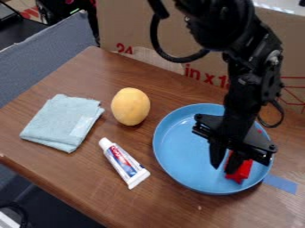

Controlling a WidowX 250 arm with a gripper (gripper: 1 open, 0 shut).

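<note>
My black gripper (229, 142) is low over the right half of the blue plate (181, 153), its fingers in front of a red object (241, 174) that lies there. Only part of the red object shows, under and behind the fingers. I cannot tell whether the fingers are closed on it.
A yellow potato-like object (130, 107), a toothpaste tube (124, 162) and a folded light-blue cloth (62, 120) lie on the wooden table (84, 80) to the left of the plate. A cardboard box (155, 27) stands along the back. A grey padded edge borders the table's left.
</note>
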